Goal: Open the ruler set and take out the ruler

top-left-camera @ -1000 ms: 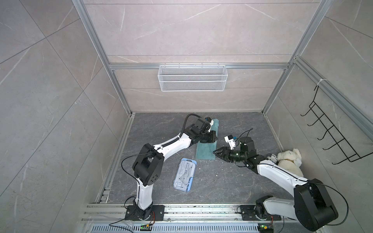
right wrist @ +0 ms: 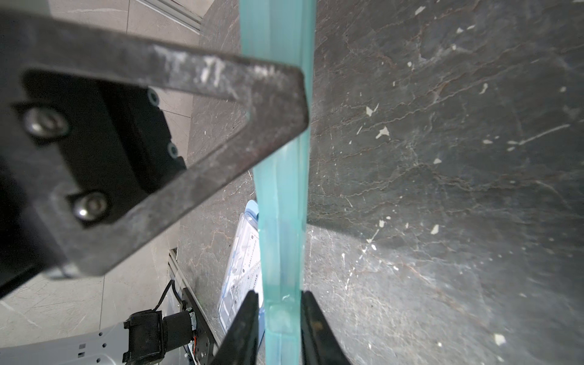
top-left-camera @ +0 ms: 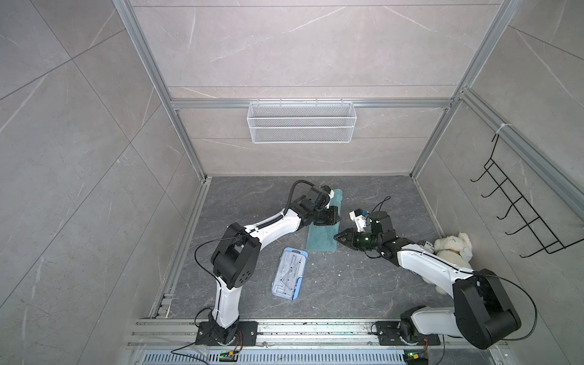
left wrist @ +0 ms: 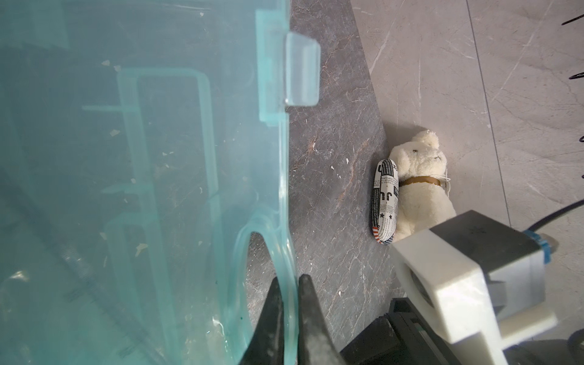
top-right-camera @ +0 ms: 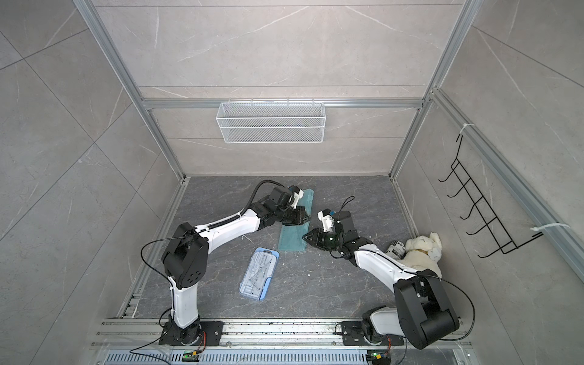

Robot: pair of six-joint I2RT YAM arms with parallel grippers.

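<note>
A translucent teal case point(top-left-camera: 319, 237) stands between the grippers over the middle of the floor, its clasp point(left wrist: 301, 70) seen in the left wrist view. My left gripper is shut on the thin rim by its oval handle opening. My right gripper is shut on the case's narrow edge, which runs vertically through the right wrist view. A clear case with blue trim point(top-right-camera: 259, 273) and pale tools inside lies flat at the front left.
A white plush toy point(top-right-camera: 419, 258) and a printed pouch point(left wrist: 384, 200) lie against the right wall. A mesh rack point(top-left-camera: 301, 121) hangs on the back wall, a black hook rack point(top-left-camera: 526, 213) on the right. Floor at the back left is clear.
My right arm has shifted slightly left and its wrist has turned a little. The left arm and teal case have moved only very slightly.
</note>
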